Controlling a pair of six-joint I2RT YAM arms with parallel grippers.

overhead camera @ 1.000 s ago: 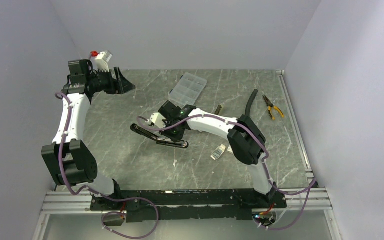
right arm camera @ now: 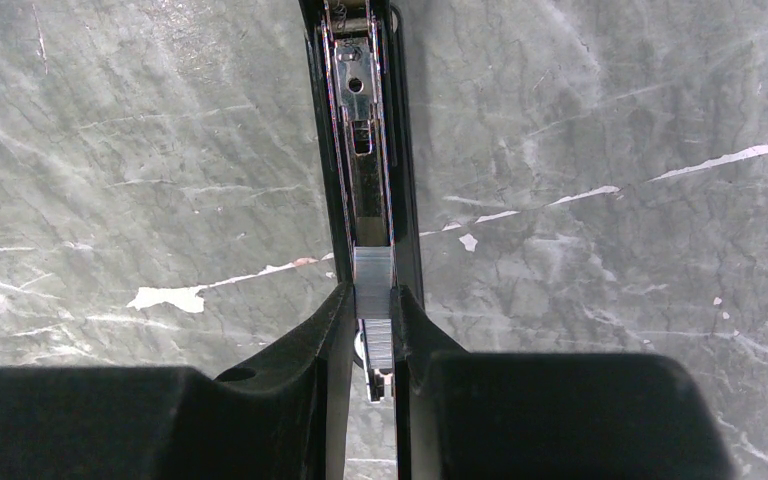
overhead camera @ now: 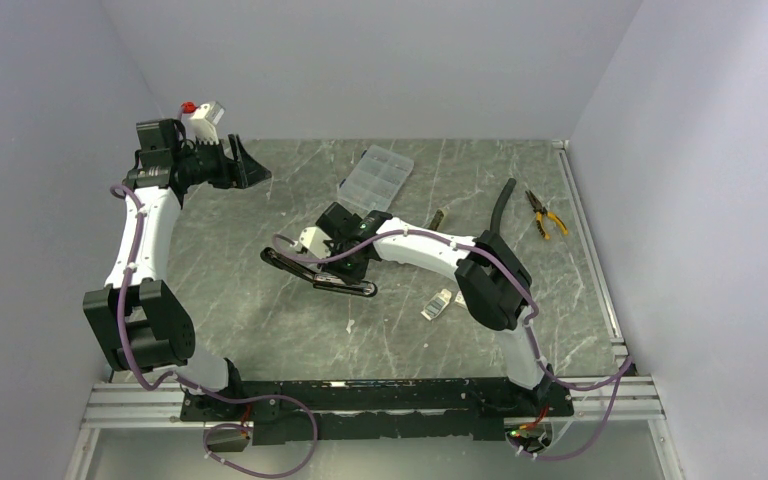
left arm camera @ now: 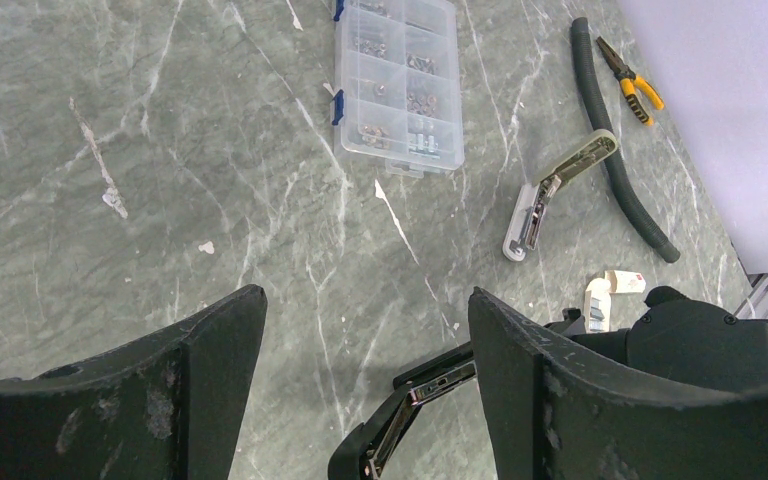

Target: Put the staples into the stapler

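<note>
The black stapler (overhead camera: 344,285) lies opened out on the table, its lid swung to the left. In the right wrist view its metal channel (right arm camera: 365,180) runs upright, and a grey strip of staples (right arm camera: 373,265) lies along the lower part. My right gripper is over that strip, one fingertip at each side with a narrow gap; whether they press on it cannot be told. High at the left, away from the stapler, my left gripper stands open and empty. Part of the stapler (left arm camera: 442,383) shows between its fingers in the left wrist view.
A clear compartment box (left arm camera: 401,85) lies at the back. To the right are a second stapler (left arm camera: 557,190), a black tube (left arm camera: 615,165), pliers (overhead camera: 544,214) and small staple boxes (overhead camera: 437,304). The table's left side and front middle are mostly free.
</note>
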